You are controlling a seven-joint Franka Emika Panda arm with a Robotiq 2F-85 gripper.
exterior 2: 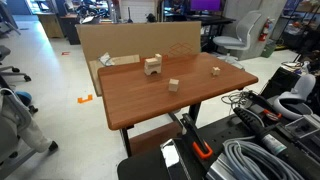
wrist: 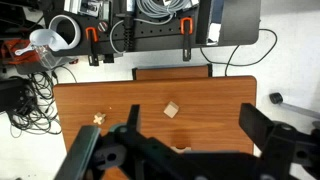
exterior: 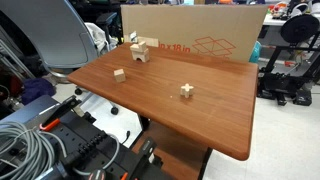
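Observation:
A small wooden cube (exterior: 119, 75) rests near the table's front side. To its right lies a pale cross-shaped piece (exterior: 186, 90), and farther back stands a pale wooden block structure (exterior: 140, 50). In the wrist view the cube (wrist: 171, 109) shows below the table edge, with the cross-shaped piece (wrist: 99, 118) left of it. Another pale shape (wrist: 180, 150) is partly covered by the gripper. My gripper is open, its dark fingers spread above the table with nothing seen held between them. I cannot make it out in either exterior view.
The brown table (exterior: 225, 115) is mostly bare. A cardboard panel (exterior 2: 110, 42) stands along its far side. Orange-marked clamps (wrist: 186, 26) and a coiled cable (wrist: 155, 10) lie at the base side. A grey chair (exterior 2: 236, 30) stands beyond the table.

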